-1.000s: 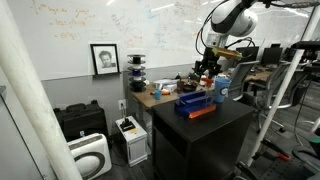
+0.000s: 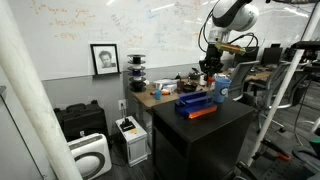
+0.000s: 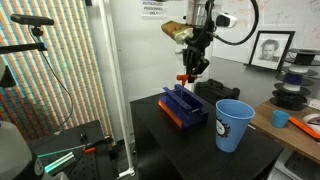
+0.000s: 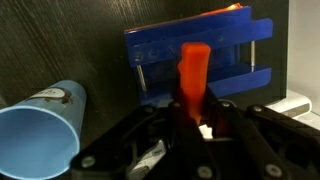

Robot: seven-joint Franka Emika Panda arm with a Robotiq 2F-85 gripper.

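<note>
An orange-red object [image 4: 194,70] sticks out from between the fingers of my gripper, which is shut on it. Below and behind it in the wrist view lies a blue rack [image 4: 158,44] with metal rods, partly hidden by the object and the gripper. From the second exterior view, the held object [image 3: 184,78] hangs just over the blue rack [image 3: 186,101]; whether the two touch I cannot tell. The first exterior view shows my gripper [image 2: 209,73] above the dark table, close to the blue cup.
A blue cup [image 3: 233,124] stands beside the rack on the dark table [image 3: 160,145]. Another orange piece [image 3: 169,116] lies along the rack's side. The table's front part is clear. Shelves of black items [image 3: 294,80] stand behind.
In the first exterior view, my gripper has shifted a little to the right with the orange-red object. The rack and the cup appear unmoved.
</note>
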